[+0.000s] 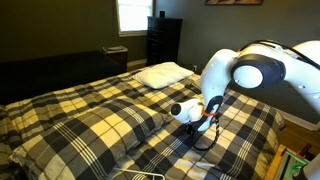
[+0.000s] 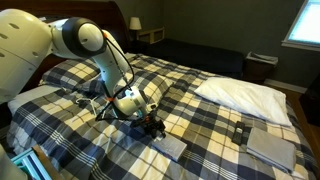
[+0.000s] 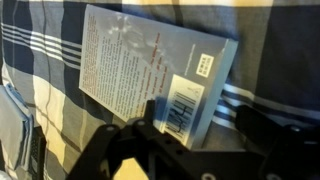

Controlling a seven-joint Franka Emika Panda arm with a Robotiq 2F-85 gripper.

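A book (image 3: 150, 65) with a grey-blue back cover, printed text and a barcode lies flat on the plaid bedspread in the wrist view. In exterior view 2 the book (image 2: 170, 147) shows as a pale slab just beyond the fingers. My gripper is part open over the barcode end of the book, its dark fingers (image 3: 262, 130) spread apart. The near corner of the book reaches into the gap. Whether either finger touches the cover cannot be told. In exterior view 1 the gripper (image 1: 188, 133) is low over the bed, and the book is hidden or too dark to make out.
A white pillow (image 2: 240, 96) lies farther up the bed. To the right are a grey flat item (image 2: 270, 147) and a small dark object (image 2: 238, 132). A bunched plaid cover (image 1: 90, 135) rises at the left in exterior view 1. A white cable (image 1: 140, 174) lies near the front.
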